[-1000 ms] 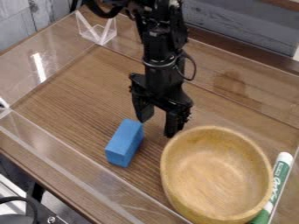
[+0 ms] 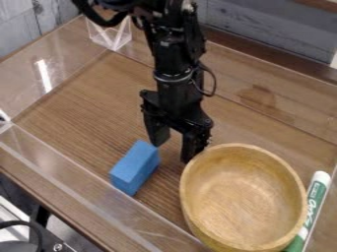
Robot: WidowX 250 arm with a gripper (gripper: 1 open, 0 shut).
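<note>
A black robot arm reaches down from the top centre of the camera view to my open gripper (image 2: 174, 138), which is low over the wooden surface between a blue block (image 2: 134, 166) and a round tan bowl (image 2: 242, 197). The block lies at the lower left of the gripper and the bowl at its lower right. Whether anything dark lies between the fingers is hard to tell.
A green-and-white marker (image 2: 310, 209) lies right of the bowl. A clear container (image 2: 108, 30) stands at the back left. The wooden surface (image 2: 73, 98) is clear at left and back right.
My gripper has shifted slightly left over the last second. The bowl looks essentially unmoved, but the block has shifted slightly toward the front left.
</note>
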